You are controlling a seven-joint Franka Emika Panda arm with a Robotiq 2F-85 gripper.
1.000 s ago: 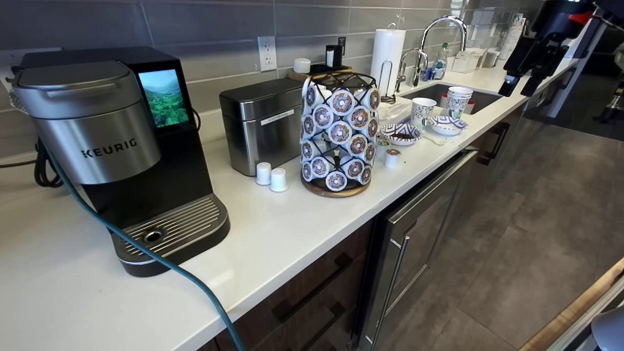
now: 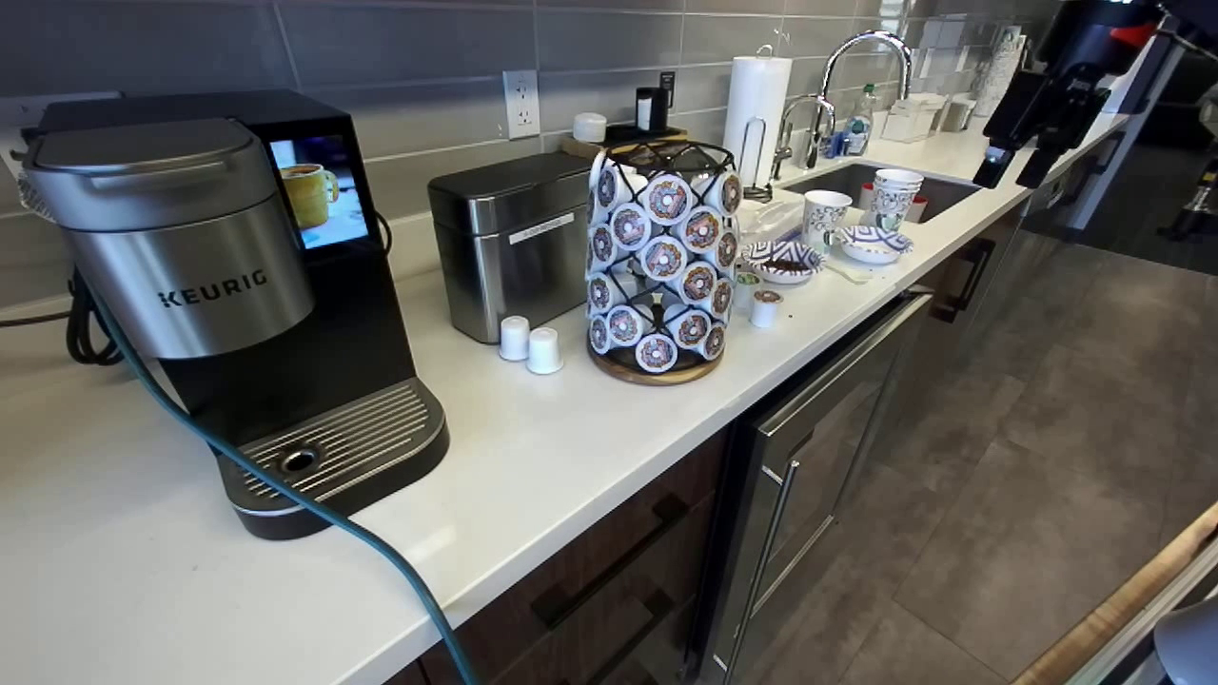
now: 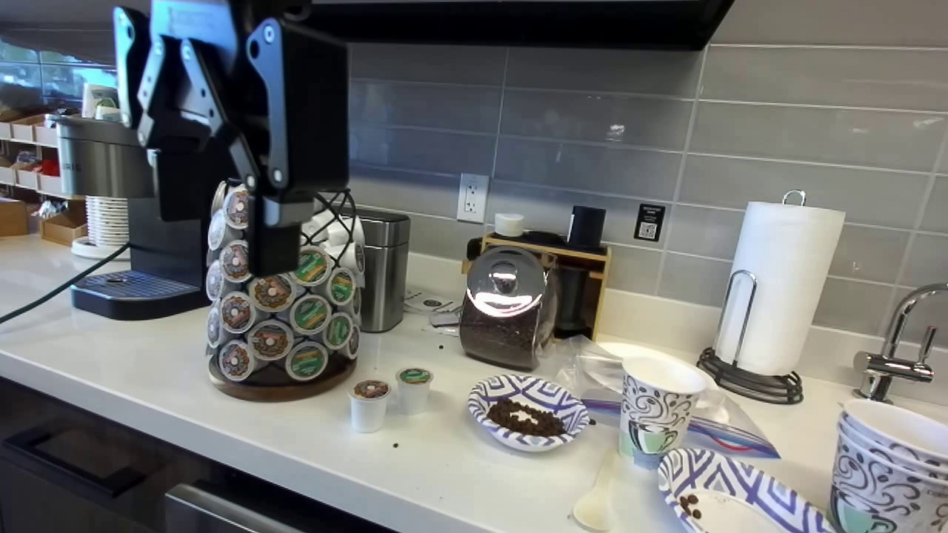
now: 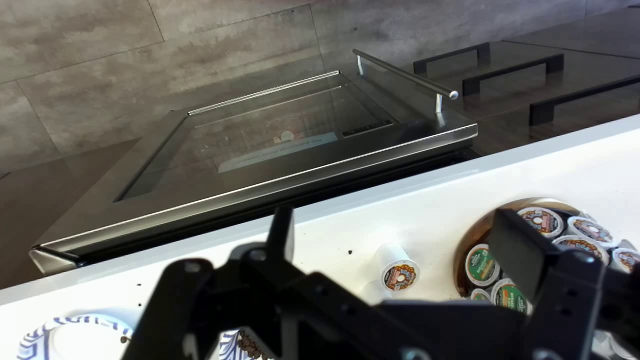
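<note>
My gripper [image 2: 1013, 167] hangs at the upper right of exterior view 1, above and in front of the counter. Its two fingers stand wide apart in the wrist view, with nothing held between them, so it is open. Below, on the counter, a white coffee pod [image 4: 399, 273] with a brown donut-print lid shows between the fingers; a second, green-lidded pod [image 3: 414, 389] stands beside it. The round pod carousel [image 2: 662, 268] is full of pods, and one finger covers part of it in the wrist view. A Keurig coffee maker [image 2: 217, 245] stands at the left, lid down.
Patterned bowls, one a bowl [image 3: 530, 413] with coffee beans, and a paper cup [image 3: 658, 409] stand right of the pods. Two white pods [image 2: 530, 344] sit by the steel bin [image 2: 514, 245]. A teal cable [image 2: 377, 546] crosses the counter's left front. The counter front is mostly clear.
The coffee maker's screen has switched from a green landscape to a yellow mug. The arm and the objects on the counter look unmoved.
</note>
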